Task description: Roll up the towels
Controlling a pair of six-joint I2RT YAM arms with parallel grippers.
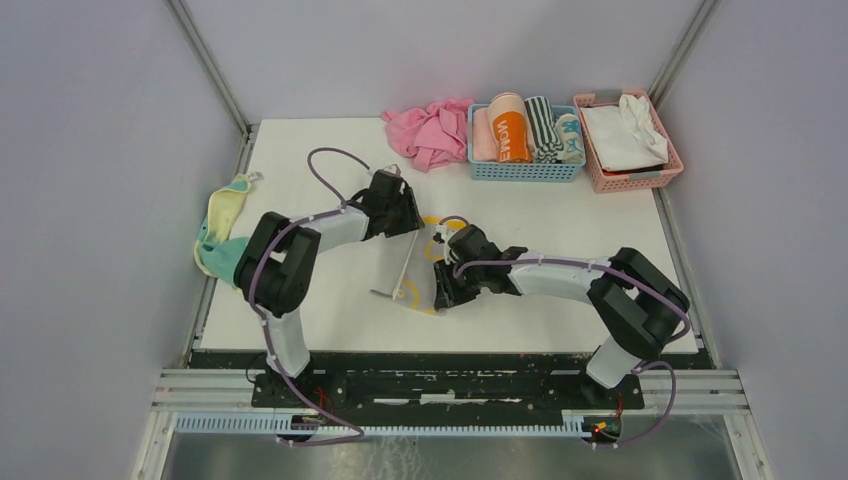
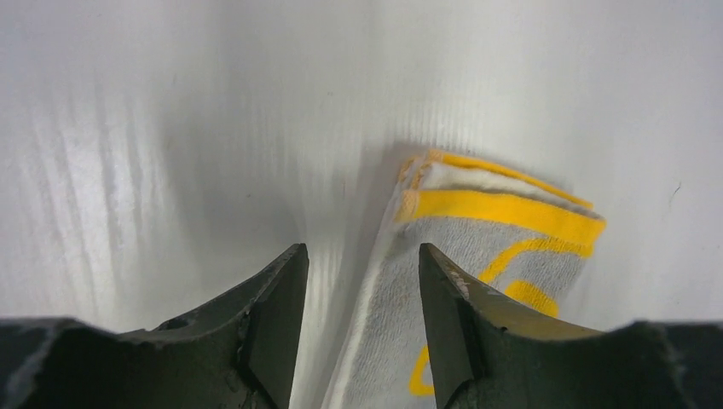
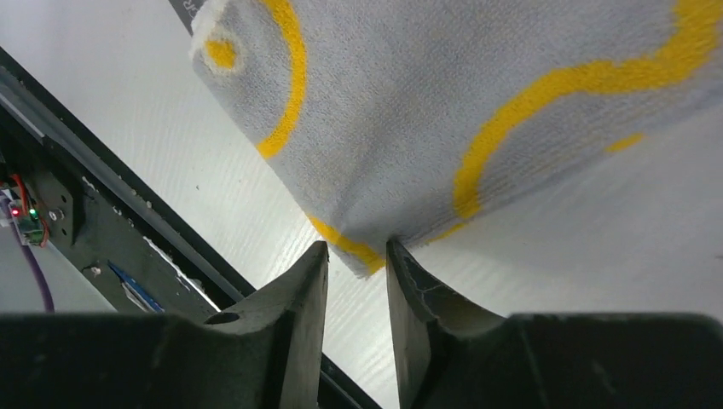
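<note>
The grey and yellow towel [image 1: 420, 270], folded into a narrow strip, lies mid-table between my arms. Its banded yellow end [image 2: 511, 213] shows in the left wrist view, layers slightly apart. My left gripper is partly open over the long left edge, one finger above bare table and the other above cloth. At the near end, my right gripper has its fingers apart around a towel corner [image 3: 362, 260]; whether they touch it I cannot tell. In the top view the left gripper [image 1: 412, 232] covers part of the far end, and the right gripper [image 1: 443, 300] the near right corner.
A blue basket [image 1: 525, 172] of rolled towels and a pink basket [image 1: 630, 180] with white cloth stand at the back right. A pink towel [image 1: 432, 132] lies crumpled at the back, a yellow-green one [image 1: 222, 225] at the left edge. The front right table is clear.
</note>
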